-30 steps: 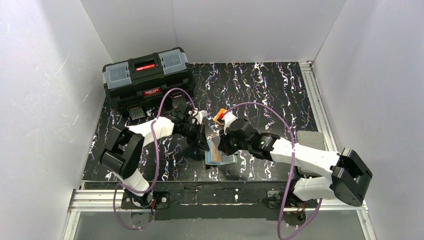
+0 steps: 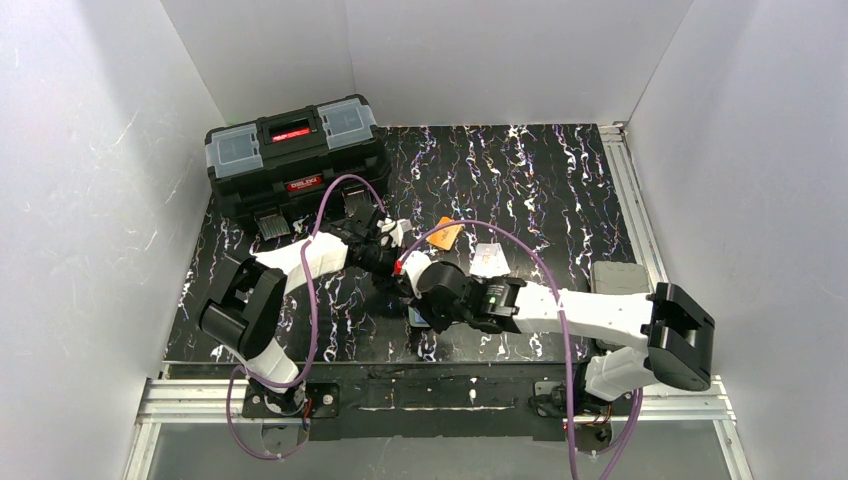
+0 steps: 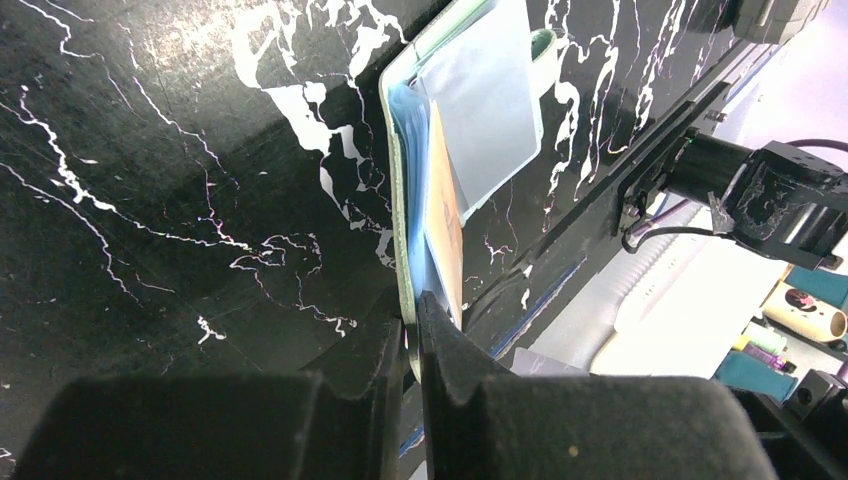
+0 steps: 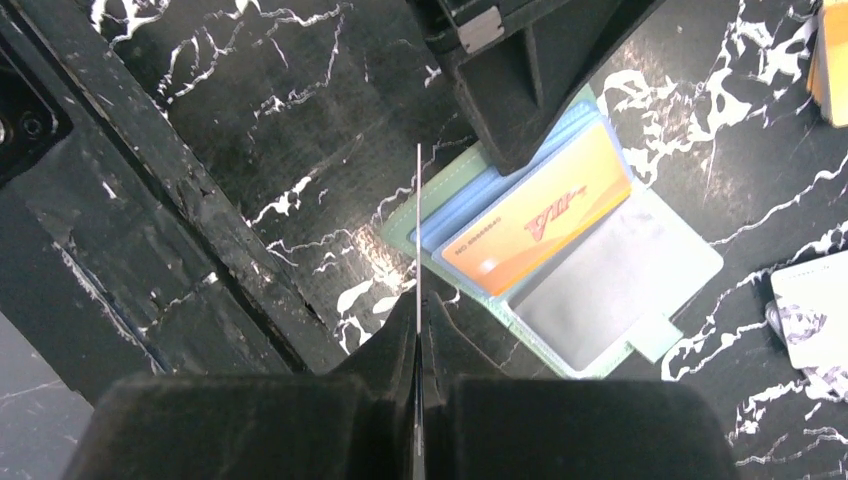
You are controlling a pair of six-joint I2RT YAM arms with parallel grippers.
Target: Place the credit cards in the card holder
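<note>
A pale green card holder [image 4: 460, 190] lies open on the dark marbled table, with blue pockets and an orange card [image 4: 545, 215] in one of them. My left gripper is shut on the holder's edge; in the right wrist view its dark finger [image 4: 510, 150] rests over that edge. My right gripper is shut on a thin card [image 4: 418, 215], seen edge-on as a narrow upright line. The card stands out beyond the fingertips, in front of the holder's left part in that view. From above, the right arm hides most of the holder [image 2: 417, 318].
An orange card pile [image 2: 445, 233] and a white card pile [image 2: 489, 260] lie on the table behind the right arm. A black toolbox [image 2: 290, 165] fills the back left, and a grey box [image 2: 618, 277] stands at right. The back middle is clear.
My right gripper has moved left, over the holder and close to the left gripper, covering more of the holder from above. The left arm has stayed in place.
</note>
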